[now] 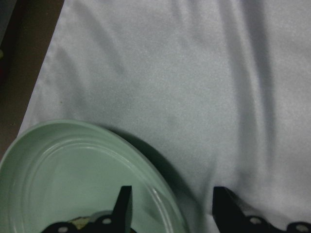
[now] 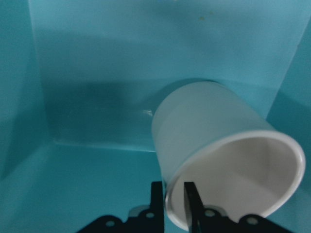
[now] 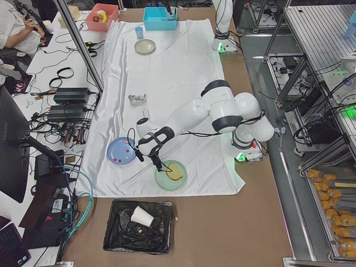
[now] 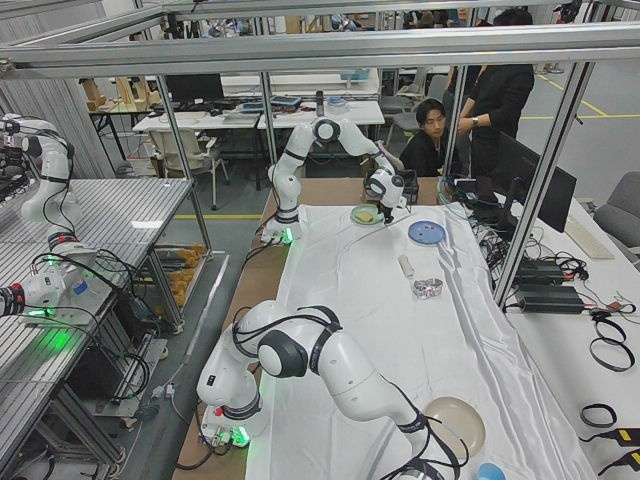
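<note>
My left gripper stands open over the rim of a green plate [image 3: 164, 181] that holds a yellow slice [image 3: 173, 171], partly hidden beneath it in the left wrist view. A blue plate [image 3: 120, 151] lies to the left. In the right wrist view a white cup [image 2: 209, 121] stands upright in a blue bin [image 2: 97, 170], with one finger of my right gripper inside its mouth and the other outside.
A black bin [image 3: 119, 233] with a white cup is at the front. A clear crumpled object [image 3: 137, 100], a pale plate [image 3: 144, 47], a blue cup [image 3: 139, 32] and a red bin [image 3: 102, 22] are farther back.
</note>
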